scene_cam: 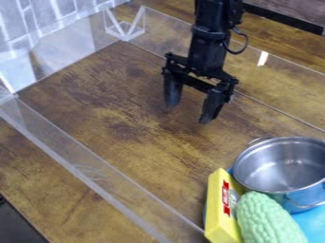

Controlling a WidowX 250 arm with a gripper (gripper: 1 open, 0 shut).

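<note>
My black gripper (191, 107) hangs low over the middle back of the brown wooden floor of the bin, its two fingers pointing down and spread apart, with nothing visible between them. The arm rises behind it toward the top of the view.
A steel pot (282, 178) sits at the right on a blue surface. In front of it are a yellow box (219, 214) and a green bumpy object (267, 223). Clear plastic walls (76, 171) edge the floor. The middle and left are clear.
</note>
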